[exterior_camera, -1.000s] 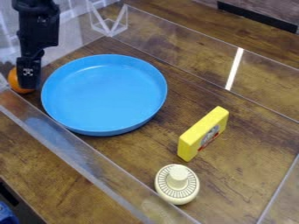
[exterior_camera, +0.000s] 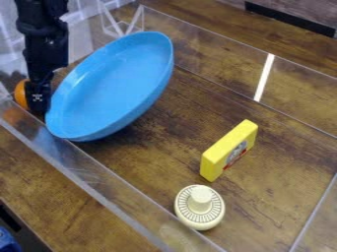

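My black gripper is at the upper left, down beside the left end of a blue plate, its fingertips partly hidden. The plate is tilted, its side away from the gripper raised. An orange round object sits just left of the fingertips, partly covered by them. The view does not clearly show what lies between the fingers.
A yellow box and a white knobbed object stand on the wooden surface to the right and bottom. Clear plastic walls edge the workspace. The right side of the surface is largely clear.
The blue plate has tipped up from lying flat and now appears narrower and shifted up and left. The gripper has moved slightly down, over more of the orange object.
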